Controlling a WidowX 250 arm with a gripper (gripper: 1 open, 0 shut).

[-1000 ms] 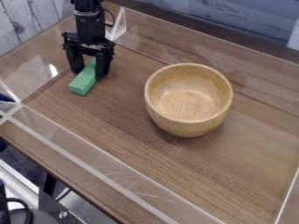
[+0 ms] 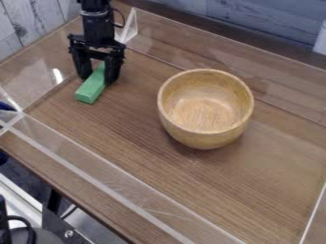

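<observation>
My black gripper [image 2: 97, 59] hangs at the upper left of the camera view, its fingers pointing down at the near-top end of a green block [image 2: 91, 89] lying on the wooden table. The fingers partly cover that end of the block; whether they are open or closed on it cannot be made out.
A large tan bowl [image 2: 204, 110] stands to the right of centre on the wooden table [image 2: 192, 195]. The front and right of the table are clear. A wall and dark cables lie along the left edge.
The gripper is still at the green block; both look almost unmoved.
</observation>
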